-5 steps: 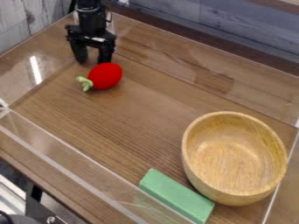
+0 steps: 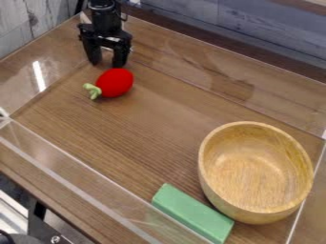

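Note:
At the upper left, my black gripper (image 2: 105, 46) hangs open low over the wooden table. Just below and to the right of it lies a red vegetable (image 2: 113, 82) with a short green stem, apart from the fingers.
A large yellow bowl (image 2: 254, 172) sits at the lower right, with a green block (image 2: 193, 212) below it to the left. The middle of the table (image 2: 166, 114) is clear. A grey wall runs along the back.
The gripper has shifted slightly up, toward the back of the table. The red vegetable looks nearly unmoved.

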